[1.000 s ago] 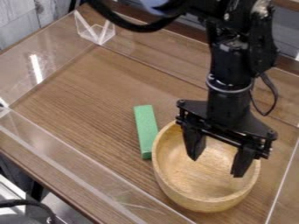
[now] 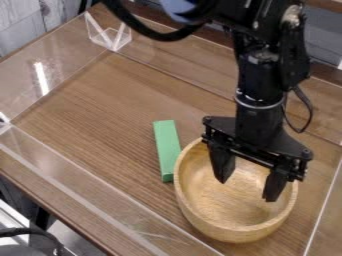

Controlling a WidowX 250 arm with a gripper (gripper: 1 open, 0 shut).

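Observation:
A black robot arm comes down from the top right, its gripper [image 2: 250, 170] open over a round tan bowl [image 2: 233, 212], with a finger on each side inside the rim's outline. Nothing shows between the fingers. A green block [image 2: 167, 148] lies on the wooden table just left of the bowl.
A clear plastic container [image 2: 107, 30] stands at the back left. The wooden table [image 2: 87, 120] is mostly clear on the left and behind. Black cable or hardware [image 2: 30, 236] shows at the lower left corner.
The arm and gripper have shifted very slightly; the bowl and green block look unmoved.

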